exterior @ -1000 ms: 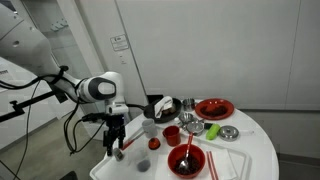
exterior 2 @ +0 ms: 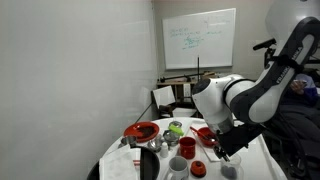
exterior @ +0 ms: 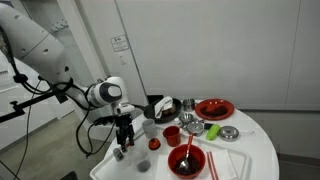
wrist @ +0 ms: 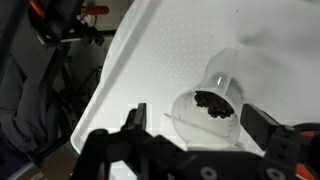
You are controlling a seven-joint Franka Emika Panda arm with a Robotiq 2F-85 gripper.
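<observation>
A clear cup [wrist: 222, 75] with small dark pieces [wrist: 213, 103] at its bottom stands on a white surface in the wrist view. My gripper is open, with one finger on each side of the cup's near rim in that view; no contact shows. Exterior view 2 has the gripper [exterior 2: 229, 151] just above a clear cup [exterior 2: 230, 169]. From the other side, the gripper [exterior: 126, 138] hangs low over the left part of the white tray [exterior: 105, 172]. Whether the fingers reach below the rim cannot be told.
Close by stand a grey mug [exterior: 149, 128], a red tomato-like item [exterior: 154, 144] and a red cup [exterior: 171, 135]. A red bowl [exterior: 187, 160] holds a utensil. Farther back are a black pan [exterior: 168, 108] and a red plate [exterior: 214, 109].
The arm has shifted slightly to the right in exterior view 1, and the gripper's angle has changed a little. The tableware has stayed in place.
</observation>
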